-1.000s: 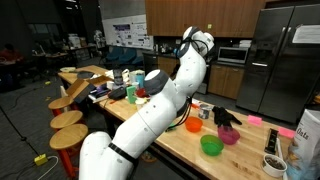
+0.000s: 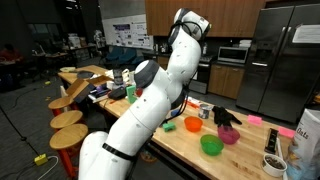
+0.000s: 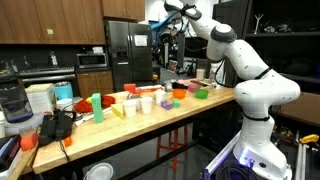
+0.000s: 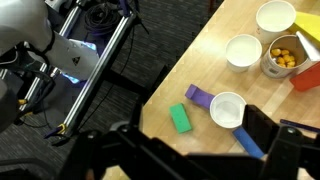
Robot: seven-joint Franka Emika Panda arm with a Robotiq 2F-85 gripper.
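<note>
In the wrist view my gripper is open, its two dark fingers spread wide over the table, with nothing held between them. Below lie a green block, a purple block and a white cup. Part of a blue item shows beside the right finger. Farther up are another white cup and a metal can with small orange pieces. My arm reaches high above the table in both exterior views; the fingers are too small to make out there.
On the table stand a green bowl, an orange bowl and a pink bowl, with a black object beside them. Dark floor opens past the table edge. Stools stand outside it.
The upper part of my arm has risen and shifted left in exterior view 1. The bowls and the black object stay where they were.
</note>
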